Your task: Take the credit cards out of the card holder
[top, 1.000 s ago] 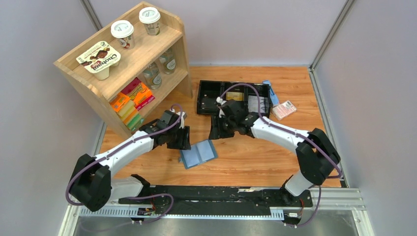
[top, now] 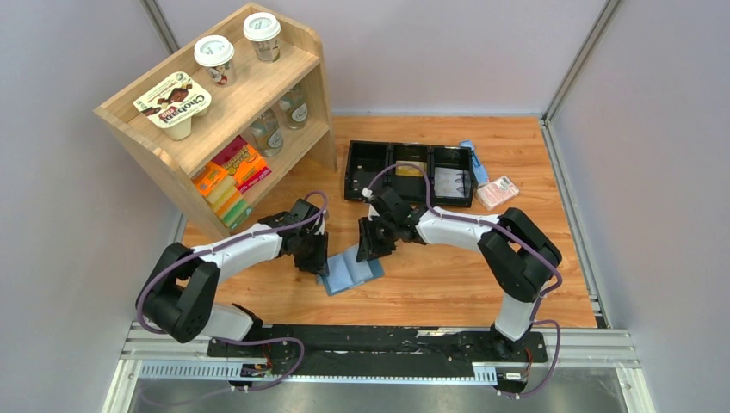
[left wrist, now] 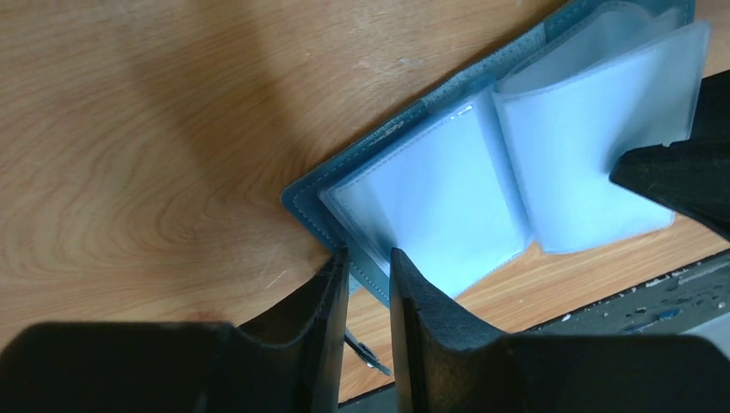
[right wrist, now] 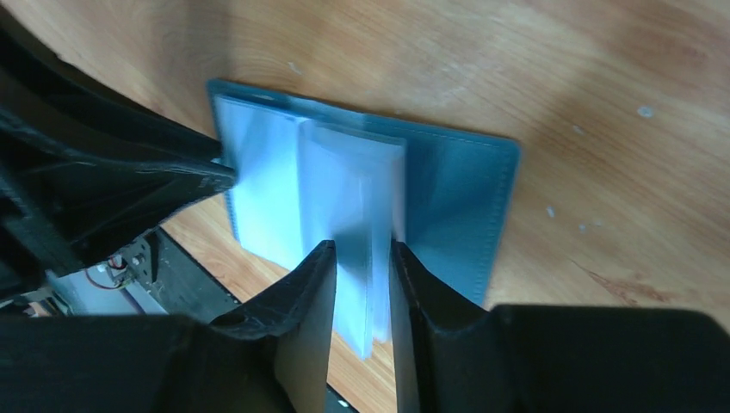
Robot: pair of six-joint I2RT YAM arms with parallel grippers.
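Note:
The blue card holder (top: 347,272) lies spread on the table between both arms, its cover (left wrist: 312,196) under clear, pale sleeves (left wrist: 443,202). My left gripper is shut on the holder's left edge, a narrow strip of it between the fingers. From the other side my right gripper is shut on the clear sleeves (right wrist: 349,194), which stand bunched up off the blue cover (right wrist: 456,202). No card can be made out for certain inside the sleeves. In the top view, the left gripper (top: 321,272) and right gripper (top: 365,258) partly hide the holder's ends.
A black tray (top: 365,193) with compartments stands behind the right arm. A pink-and-white pack (top: 497,193) and a blue item (top: 479,168) lie by its right side. The wooden shelf (top: 323,99) with cups and boxes fills the back left. Table space right of the holder is bare.
Both grippers have come down and closed in on the holder's two sides. The holder has shifted slightly right, and its right side now looks pulled.

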